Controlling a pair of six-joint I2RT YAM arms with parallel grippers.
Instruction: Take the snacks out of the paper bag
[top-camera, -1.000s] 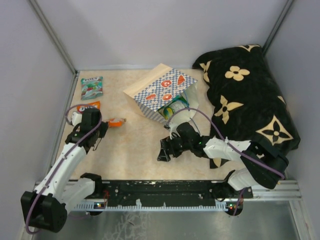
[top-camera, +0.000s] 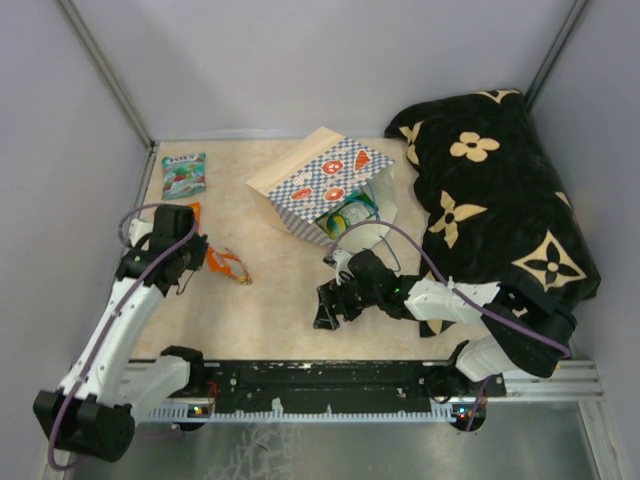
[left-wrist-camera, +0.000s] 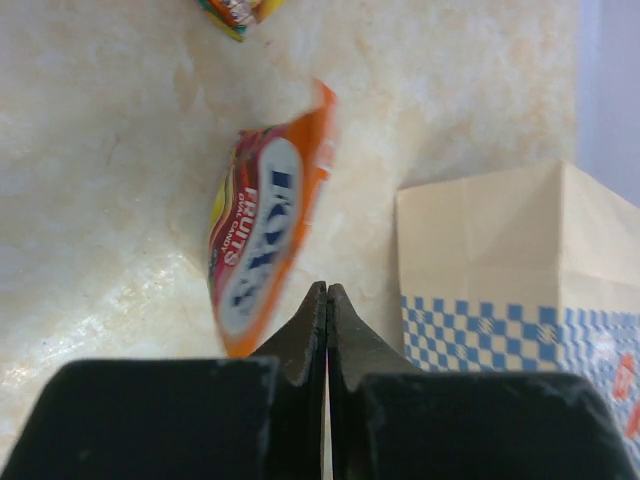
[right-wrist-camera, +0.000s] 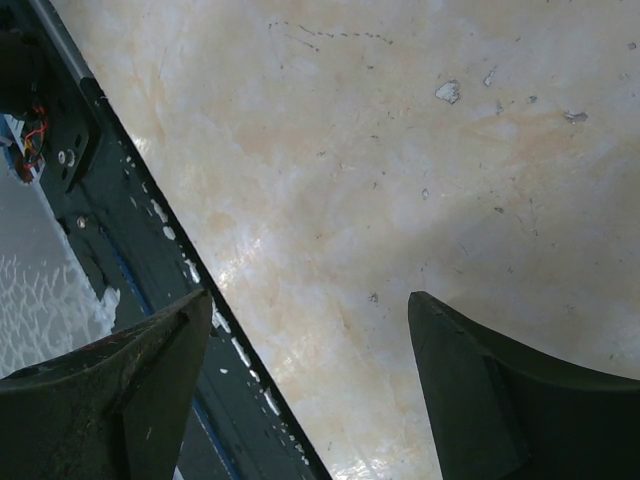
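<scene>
The paper bag (top-camera: 308, 222) lies on its side with its mouth facing the right arm, and a green-yellow snack (top-camera: 350, 213) shows inside. My left gripper is shut, with nothing visible between its fingertips. Beside those tips is an orange-red snack packet (left-wrist-camera: 250, 210), blurred at its edges; whether it touches them I cannot tell. From above, this packet (top-camera: 228, 264) appears just right of the left gripper (top-camera: 204, 245). My right gripper is open over bare table, its fingers apart and empty; seen from above, it is below the bag.
A green snack bag (top-camera: 184, 176) lies at the back left, with another orange packet (top-camera: 196, 212) partly hidden by the left arm. A black floral cushion (top-camera: 480, 200) fills the right side. The table's middle front is clear.
The orange packet beside the left gripper has swung from level to slanting down and right, while the left arm shifted slightly left. The bag has not moved; the right arm has barely moved.
</scene>
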